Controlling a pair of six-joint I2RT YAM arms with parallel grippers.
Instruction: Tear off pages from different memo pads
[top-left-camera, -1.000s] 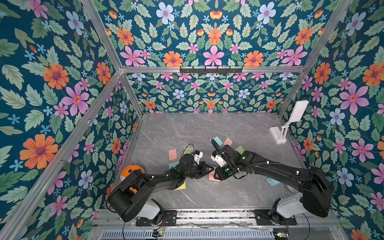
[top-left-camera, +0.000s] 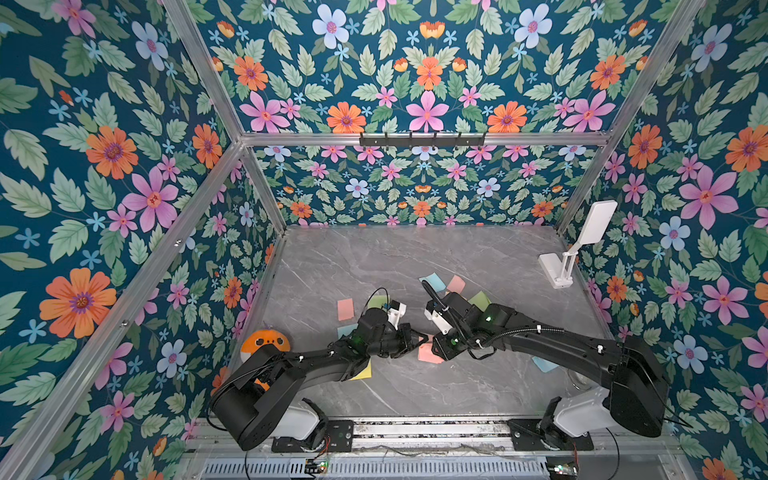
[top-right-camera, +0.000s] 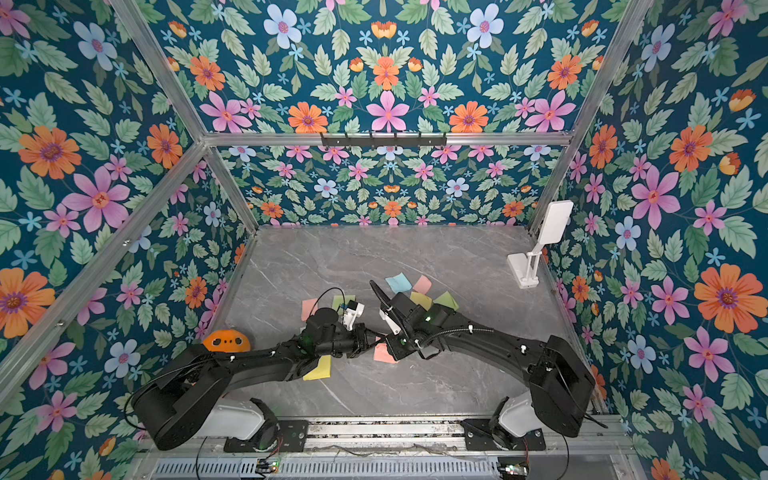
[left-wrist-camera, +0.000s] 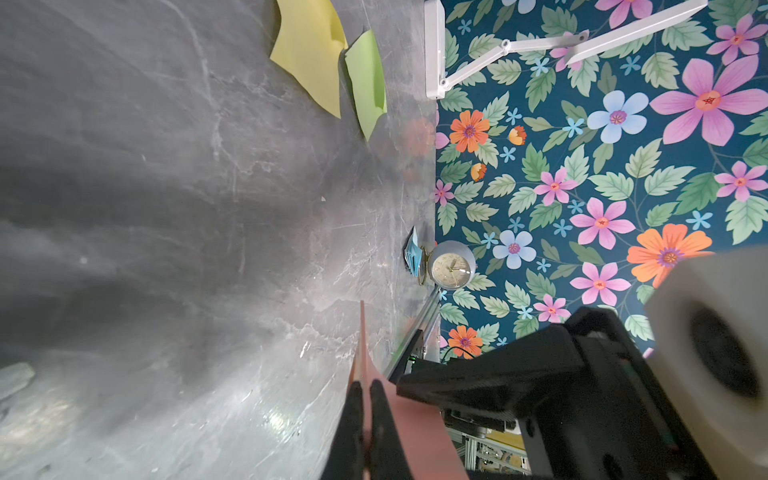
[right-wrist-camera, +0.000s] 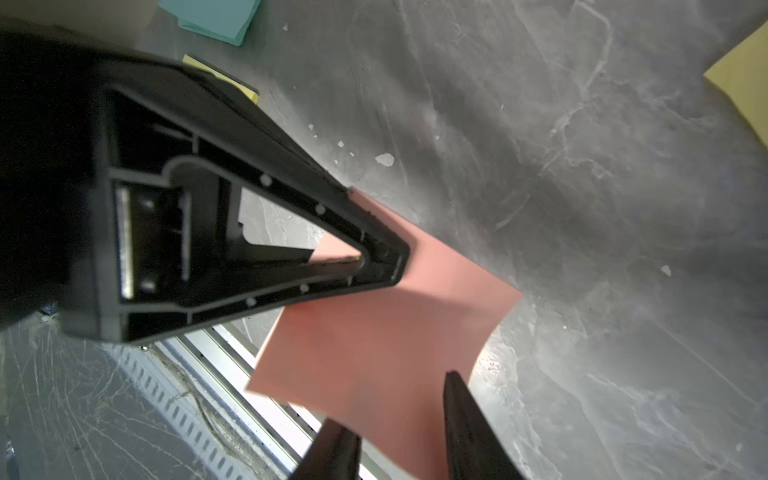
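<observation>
A pink memo sheet (right-wrist-camera: 384, 336) hangs bowed above the grey table, held at its upper edge. My left gripper is shut on it; the paper shows thin between the fingertips. In the right wrist view, the left gripper's black finger (right-wrist-camera: 320, 216) lies across the sheet. My right gripper is part open, one finger in front of the paper and the other partly behind it, so the lower part of the sheet runs between them without being pinched. From the top left view, both grippers meet over the pink paper (top-left-camera: 431, 353) near the table's middle.
Pink (top-left-camera: 345, 309), yellow (top-left-camera: 362, 372), teal (top-left-camera: 346, 329), blue (top-left-camera: 433, 281) and green (top-left-camera: 480, 301) papers lie around the arms. A white stand (top-left-camera: 560, 268) is at the right, an orange object (top-left-camera: 264, 342) at the left. The back of the table is clear.
The right gripper drew back from the left one, uncovering more of the pink sheet. My left arm has stayed nearly still.
</observation>
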